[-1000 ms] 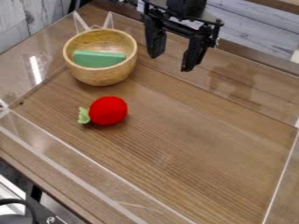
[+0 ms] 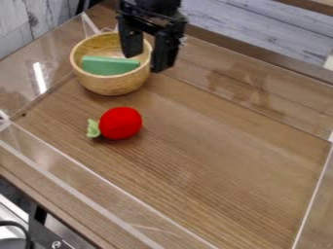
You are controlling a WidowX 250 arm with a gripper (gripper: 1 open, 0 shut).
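A black gripper (image 2: 150, 44) hangs over the right rim of a wooden bowl (image 2: 107, 82) at the upper left, its fingers apart and pointing down. A green bar-shaped object (image 2: 107, 65) lies inside the bowl. Below the bowl, a red round object (image 2: 120, 123) with a small green top lies on the wooden table (image 2: 221, 165). Whether the gripper touches the bowl or the green object cannot be told.
The right and lower parts of the table are clear. A table edge runs along the left, with a white panel at the top left and a dark cable at the bottom left.
The gripper has moved left from open table right of the bowl to over the bowl's right side. The bowl, green object and red object look unmoved.
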